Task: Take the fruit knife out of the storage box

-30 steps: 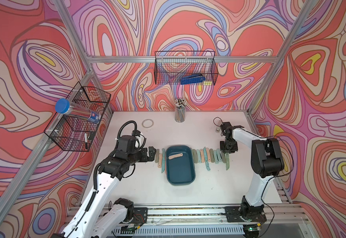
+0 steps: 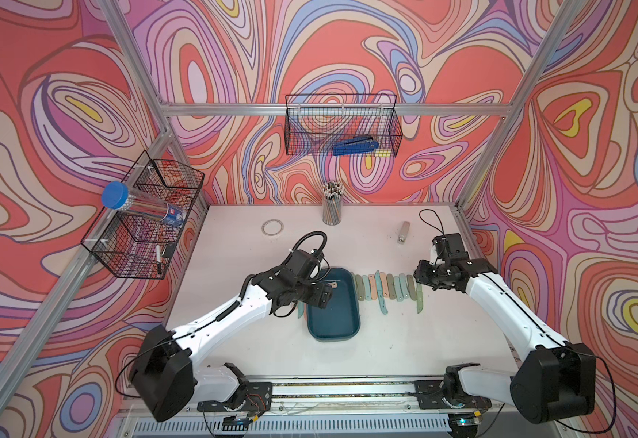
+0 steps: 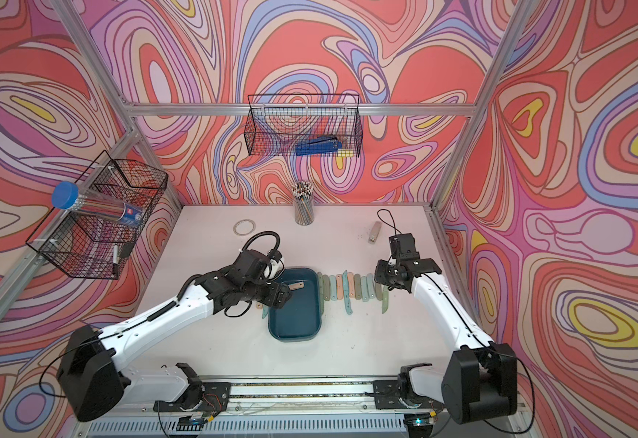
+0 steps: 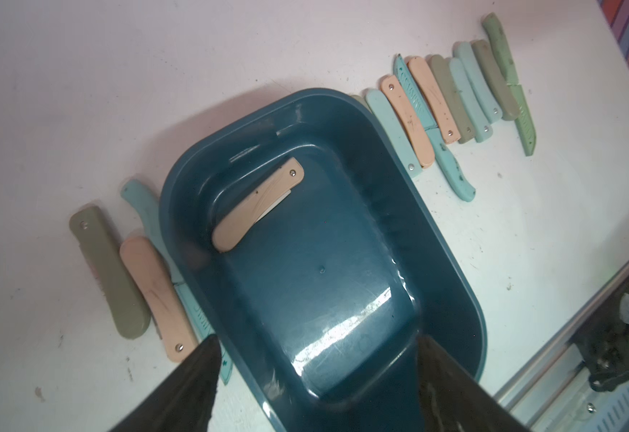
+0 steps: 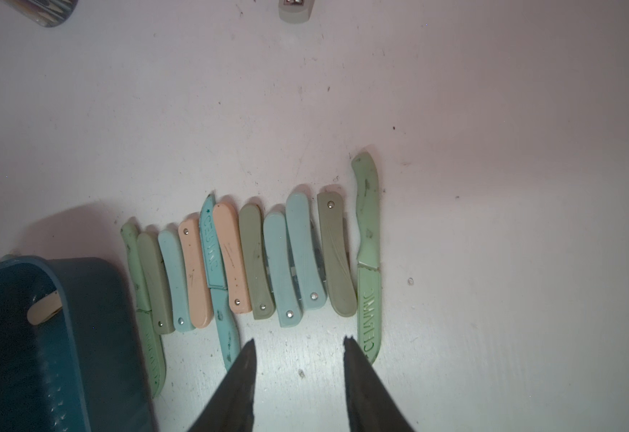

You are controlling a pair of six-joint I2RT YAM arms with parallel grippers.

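A dark teal storage box stands mid-table with one peach folding fruit knife in it. The knife lies at the box's far end, a strip of blade showing beside its handle. My left gripper hangs over the box, fingers part open with nothing between them; in the top left view its arm partly covers the knife. Right of the knife row, my right gripper hovers above the table. Its fingers stand apart and empty.
Several green, blue, peach and olive knives line the table right of the box. More, including an olive one, lie to its left. A pencil holder, a white ring and a grey object sit farther back. The front table is clear.
The left arm has swung right from beside the box to above it, now partly covering the knife. My right gripper has moved right and slightly toward the front.
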